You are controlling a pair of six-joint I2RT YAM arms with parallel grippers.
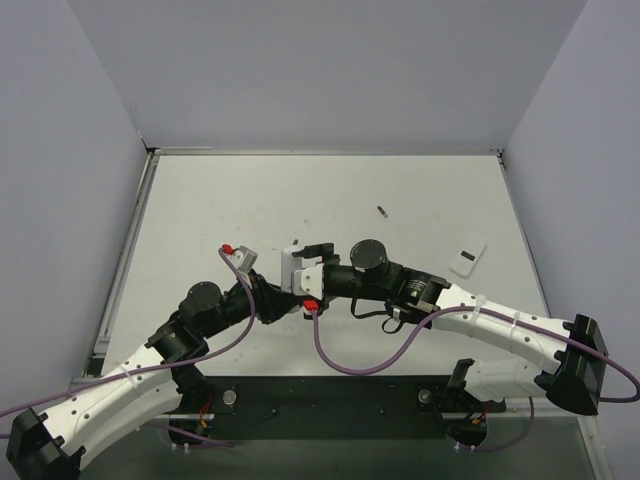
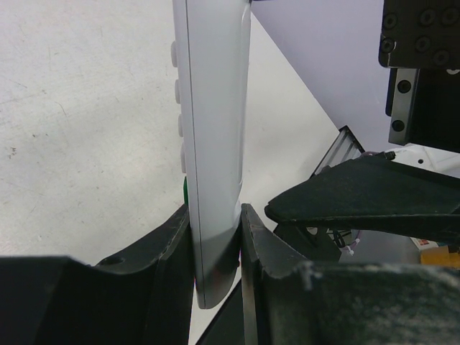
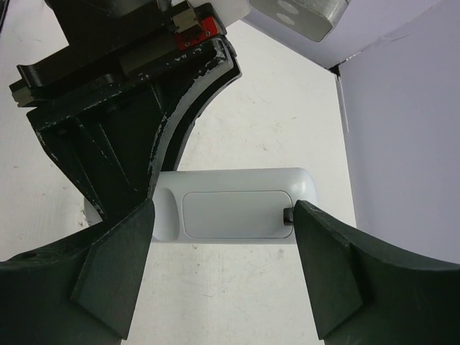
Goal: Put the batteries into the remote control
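A white remote control stands on edge in the left wrist view, its buttons facing left, clamped near its lower end by my left gripper. From above, the remote is held clear of the table between both arms. Its back faces the right wrist camera, showing an outlined rectangular panel with a small dark notch at one end. In front of that back, my right gripper is open, its fingers spread toward the panel's two ends. Whether a fingertip touches the notch is unclear.
A small dark cylinder, likely a battery, lies at the back of the white table. Farther right rests a white object with a grey patch. Most of the table's rear is bare.
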